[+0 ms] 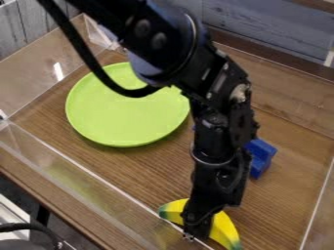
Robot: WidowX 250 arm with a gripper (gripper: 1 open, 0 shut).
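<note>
My gripper (198, 217) reaches down to the wooden table at the bottom centre, shut on a yellow banana (225, 230) with green tips. The banana lies at table level near the front edge, its middle partly hidden by the dark fingers. A green plate (111, 107) sits behind and to the left of the gripper.
A blue block (261, 156) lies right of the arm, partly hidden by it. Clear low walls border the table (294, 186) at left and front, with a grey wooden wall at the back. The table's right part is bare.
</note>
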